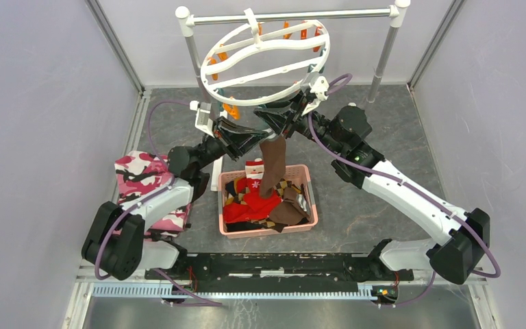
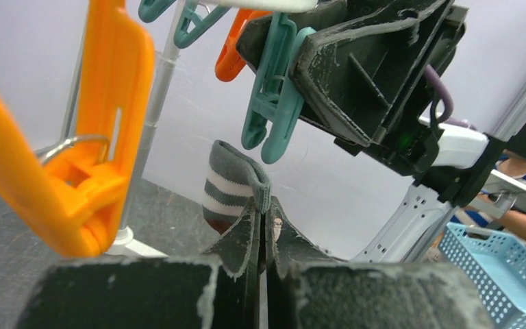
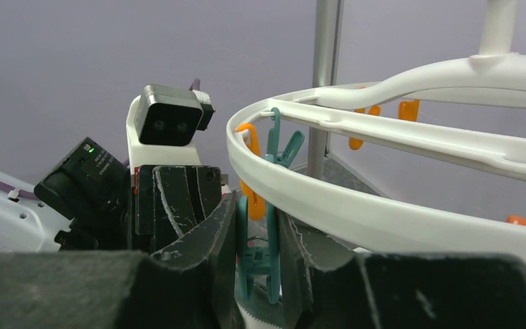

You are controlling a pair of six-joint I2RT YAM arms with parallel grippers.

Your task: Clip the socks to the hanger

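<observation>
The white round hanger (image 1: 265, 45) hangs from the rail with orange and teal clips. My left gripper is shut on a brown sock (image 1: 274, 164) with a grey-striped cuff, which hangs just below the hanger's front edge. In the left wrist view the cuff (image 2: 229, 188) stands at the fingertips, below a teal clip. My right gripper is shut on a teal clip (image 3: 259, 262) at the hanger's rim, above the sock; whether that clip is pinched open is unclear.
A pink basket (image 1: 267, 232) of socks stands below. A pink camouflage cloth (image 1: 133, 178) lies at left. An orange clip (image 2: 92, 192) is close above my left gripper. Grey floor is clear at right.
</observation>
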